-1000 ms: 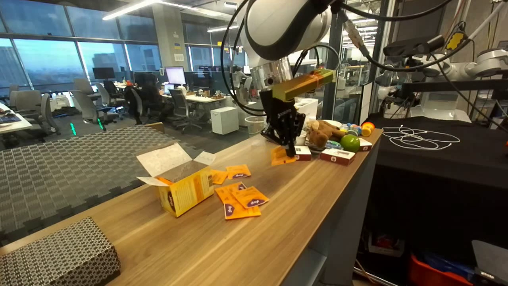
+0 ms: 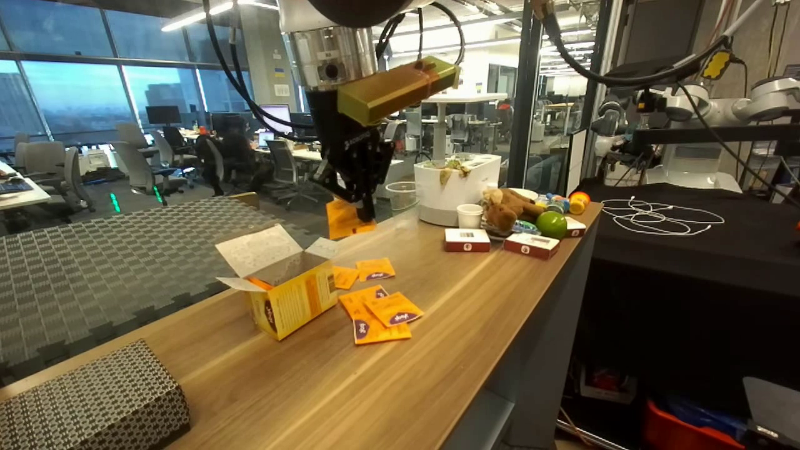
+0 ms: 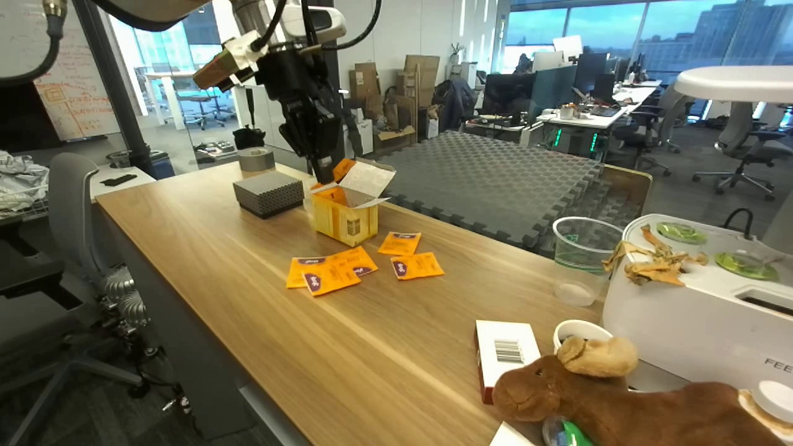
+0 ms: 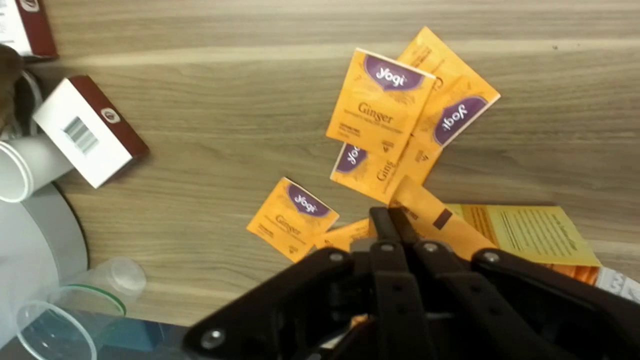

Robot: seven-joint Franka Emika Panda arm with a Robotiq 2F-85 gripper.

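My gripper (image 2: pixel 365 212) is shut on an orange tea packet (image 2: pixel 343 219), held above the table beyond the open yellow box. In the wrist view the held packet (image 4: pixel 447 223) sticks out to the right of the closed fingertips (image 4: pixel 381 223). The yellow box (image 2: pixel 300 300) stands with its flaps up, and some orange shows inside. Several orange Yogi Ginger packets (image 2: pixel 394 309) lie overlapped beside it, with a separate packet (image 4: pixel 292 219) closer to the back edge. In the second exterior view the gripper (image 3: pixel 324 172) appears over the box (image 3: pixel 346 222), partly behind its raised flap.
A patterned dark box (image 2: pixel 97 397) sits at the table's near left end. Red-and-white boxes (image 2: pixel 466 240), a white cup (image 2: pixel 470 216), a brown plush toy (image 3: pixel 624 401) and a white appliance (image 2: pixel 459 187) crowd the other end. The wood between is bare except for the yellow box and the tea packets.
My gripper has travelled left in exterior view 1 and higher, carrying the packet from near the red-and-white boxes towards the yellow box. The box and loose packets have stayed put.
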